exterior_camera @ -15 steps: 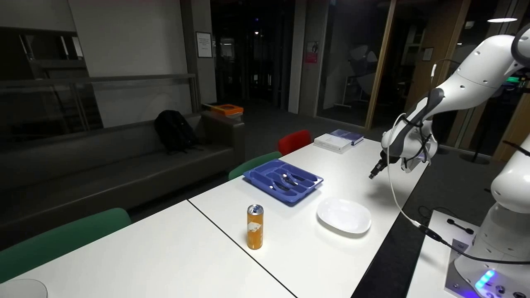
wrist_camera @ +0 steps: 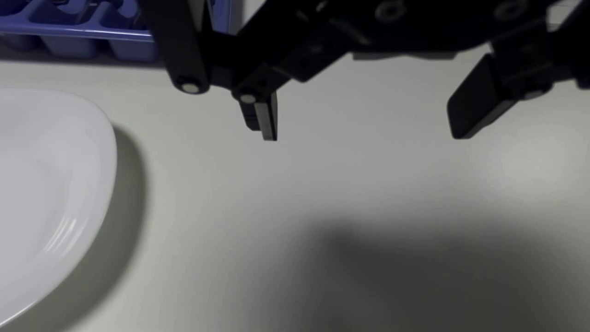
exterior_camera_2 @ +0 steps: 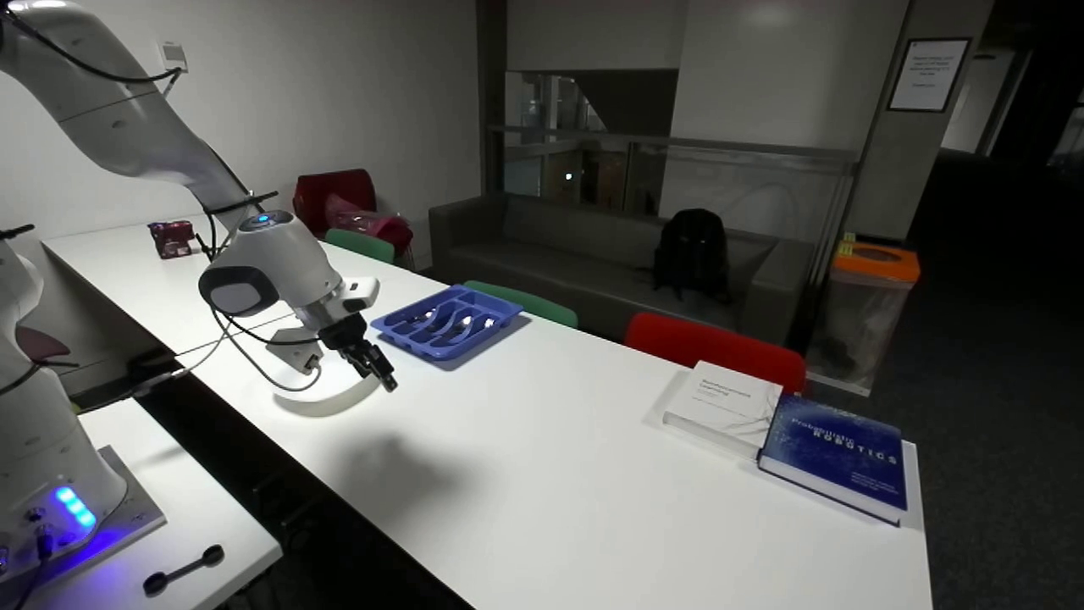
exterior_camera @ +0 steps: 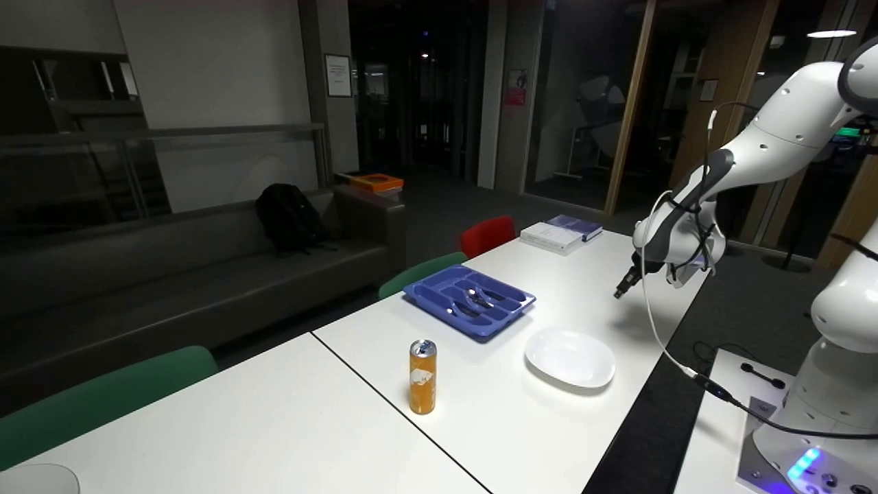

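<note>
Above bare white table, my gripper stands open, its two fingers wide apart and nothing between them. To its left in the wrist view lies the rim of an empty white plate [wrist_camera: 88,166]. The whole plate [exterior_camera: 569,358] shows in exterior view 1, on the near side of the gripper [exterior_camera: 619,293]. A blue cutlery tray [exterior_camera: 508,322] rests behind the plate, with a few utensils in its compartments. An orange can [exterior_camera: 423,380] stands upright to the plate's left. In exterior view 2 the gripper [exterior_camera_2: 389,380] partly overlaps the plate [exterior_camera_2: 325,405].
A white book [exterior_camera_2: 723,401] and a blue book [exterior_camera_2: 835,447] lie at the table's far end. The tabletop between them and the gripper is clear. A white cable [exterior_camera: 650,309] hangs from the arm, and chairs line the table's far side.
The gripper has shifted very slightly in exterior view 1. The plate, tray and can look unmoved.
</note>
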